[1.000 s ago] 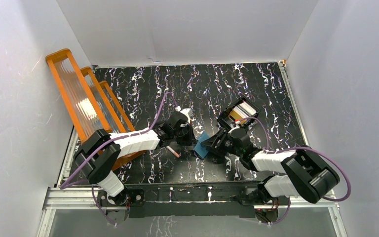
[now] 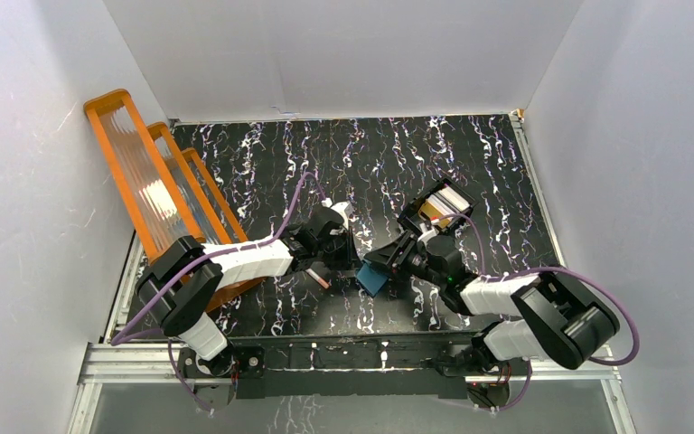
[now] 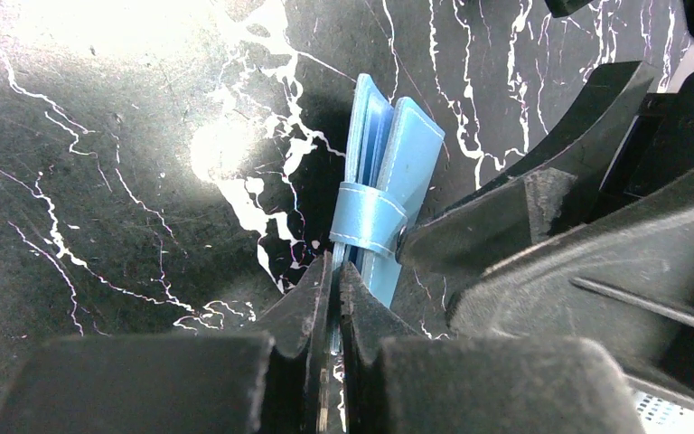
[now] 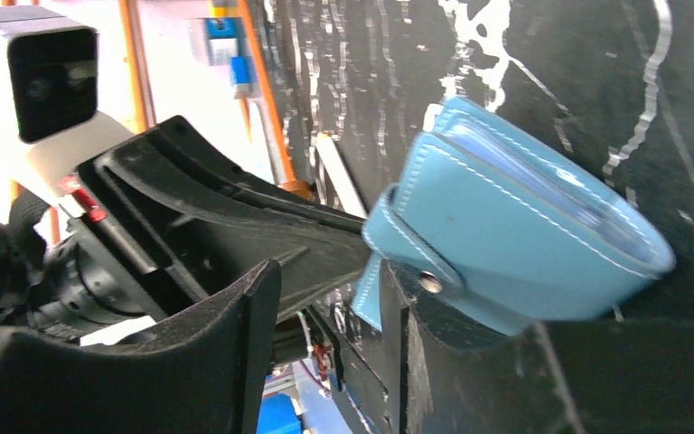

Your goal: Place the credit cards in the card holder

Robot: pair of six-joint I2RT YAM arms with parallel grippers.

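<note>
A light blue card holder [image 2: 370, 280] with a snap strap [image 3: 366, 217] is held up off the black marbled surface, between both grippers. My left gripper is shut at its lower edge, fingertips touching it; whether anything thin is between them is unclear. My right gripper is part open at the holder's strap side, one finger by the snap; in the left wrist view its tip touches the strap. A black box [image 2: 436, 206] holding white and gold cards stands behind the right arm.
Orange-framed racks [image 2: 135, 172] lean along the left side. A pale stick [image 2: 316, 277] lies left of the holder. The back of the surface is clear; walls enclose it.
My right gripper has shifted slightly at the holder, and more of the holder's lower part shows in the top view. The left arm looks unchanged.
</note>
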